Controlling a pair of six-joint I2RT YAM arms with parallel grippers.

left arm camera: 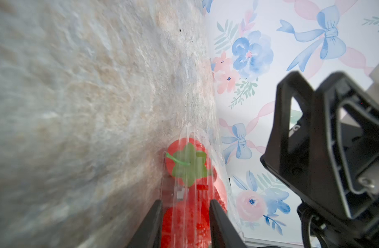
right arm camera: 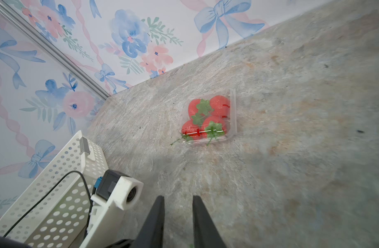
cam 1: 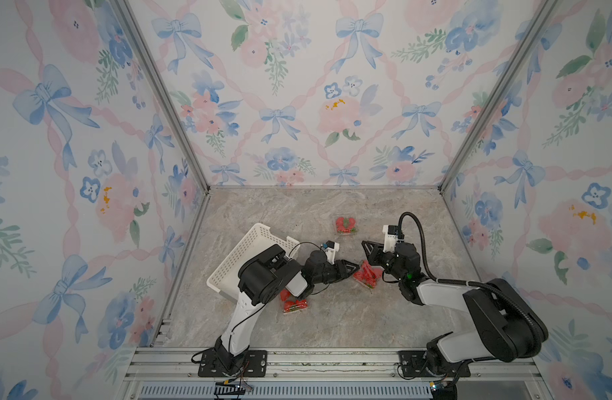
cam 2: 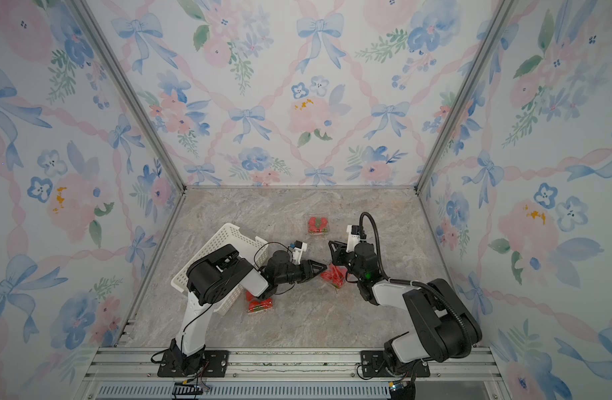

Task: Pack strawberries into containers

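A clear plastic container of strawberries (cam 1: 367, 274) lies between the two arms. My left gripper stands low at its left side, open, and the strawberry with a green leaf cap (left arm camera: 189, 163) shows beyond its fingertips. Whether the fingers touch the plastic, I cannot tell. My right gripper is raised above and behind that container, its fingers apart with only bare table between them. Farther back sits another clear container (right arm camera: 210, 119) holding several strawberries. A third container of strawberries (cam 1: 294, 305) is partly hidden under my left arm.
A white perforated basket (cam 1: 242, 250) stands at the left, partly covered by my left arm. The grey marbled table (cam 1: 412, 206) is clear at the back right and along the front. Patterned walls close the sides and back.
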